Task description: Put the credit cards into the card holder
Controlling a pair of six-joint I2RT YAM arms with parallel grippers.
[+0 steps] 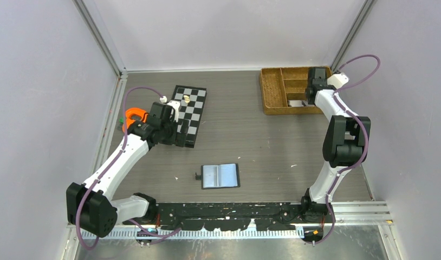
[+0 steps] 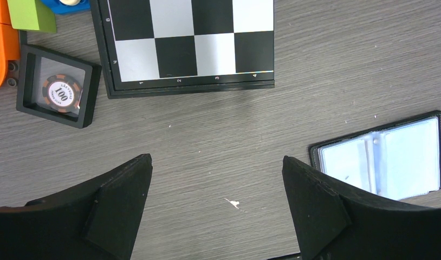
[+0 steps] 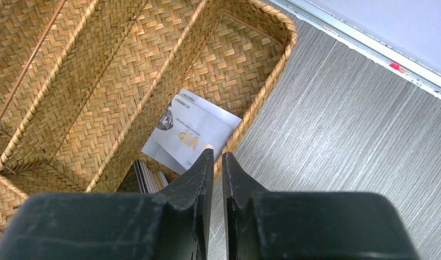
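Note:
In the top view the card holder (image 1: 220, 167) lies open on the table, a black-edged wallet with pale bluish sleeves; the left wrist view shows the holder (image 2: 409, 154) partly behind a finger. White cards (image 3: 194, 127) overlap flat in a compartment of the woven basket (image 3: 261, 100). Beside them several cards (image 3: 145, 176) stand on edge, partly covered by my right gripper. That gripper is over the basket's rim, its fingertips slightly apart and nothing visible between them. My left gripper is wide open above bare table, empty, left of the holder.
A black-and-white checkered board (image 1: 194, 111) lies on the left, under the left arm. Near it are an orange object (image 1: 134, 116) and a small framed poker chip (image 2: 61, 93). Walls enclose the table at the back and sides. The table's centre is free.

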